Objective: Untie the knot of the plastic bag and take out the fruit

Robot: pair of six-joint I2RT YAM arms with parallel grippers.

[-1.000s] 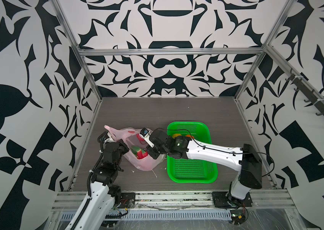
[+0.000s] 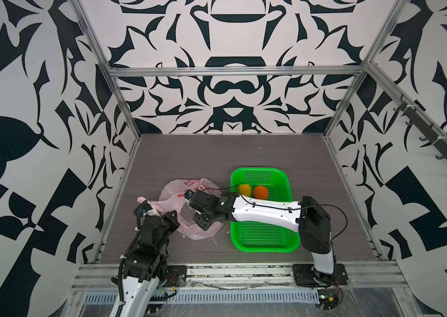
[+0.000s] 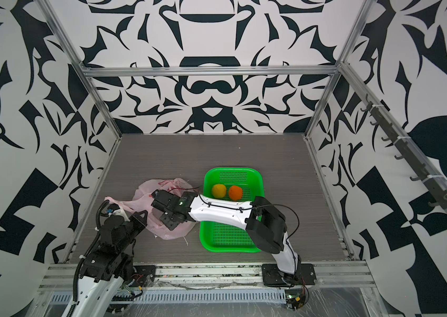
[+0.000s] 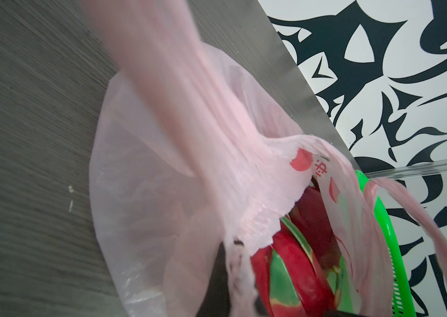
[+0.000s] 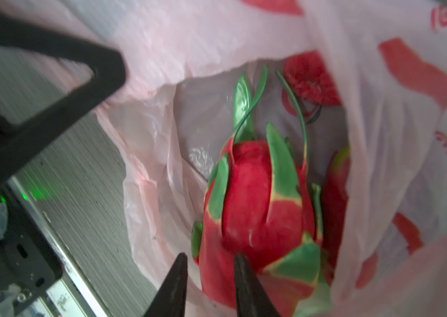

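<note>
The pink plastic bag (image 2: 197,227) lies with its mouth open. In the right wrist view, a red dragon fruit (image 5: 249,200) with green scales lies inside, and part of another red fruit (image 5: 334,200) shows beside it. My left gripper is shut on the bag's edge, and the film stretches up from there. My right gripper is over the bag's opening, fingers parted, with the near end of the dragon fruit below and between its tips. From the top views the right arm hides the bag's contents.
Right of the bag stands a green basket (image 2: 292,240) holding a yellow fruit (image 2: 245,189) and an orange fruit (image 2: 260,192). The right forearm crosses over the basket. Bare table (image 2: 207,153) lies behind.
My right gripper has moved left over the bag, covering the fruit that showed a second ago. The left gripper has shifted slightly, and the bag's held corner sits a little lower and left.
</note>
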